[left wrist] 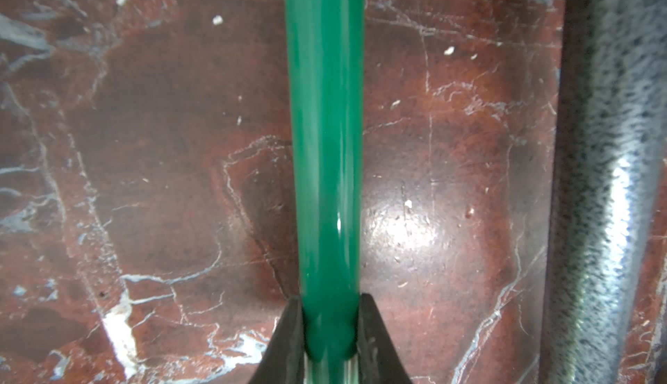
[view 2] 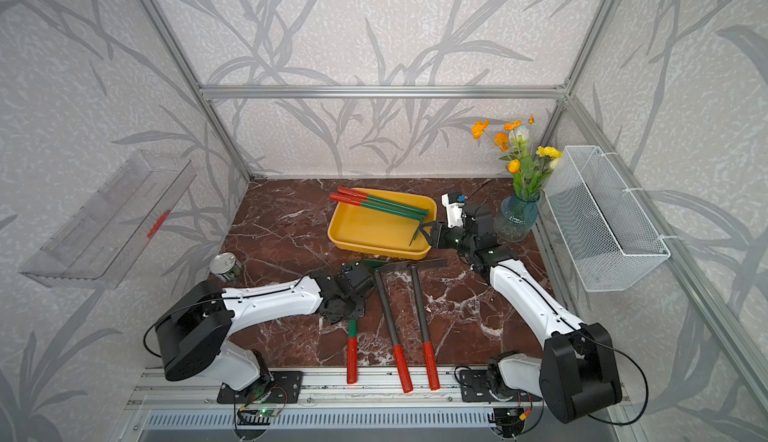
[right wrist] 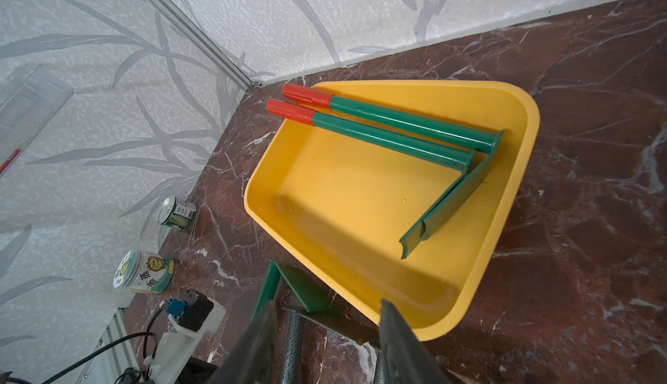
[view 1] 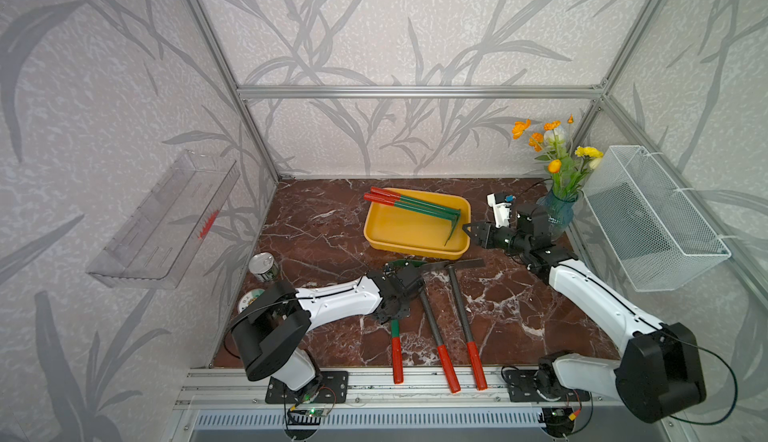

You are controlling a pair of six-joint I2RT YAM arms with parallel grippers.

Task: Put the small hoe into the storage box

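Observation:
A small hoe with red grip (view 1: 397, 359) and green shaft (left wrist: 326, 141) lies at front centre; my left gripper is shut on that shaft. The yellow storage box (view 1: 400, 230) stands at the back centre, holding two green hoes (right wrist: 389, 141) with red handles. My right gripper is at the box's right end, fingers apart with nothing visible between them.
Two dark-shafted tools (view 1: 432, 322) with red grips lie right of the held hoe. Cans (view 1: 264, 266) stand at the left. A flower vase (view 1: 560, 210) is at the back right.

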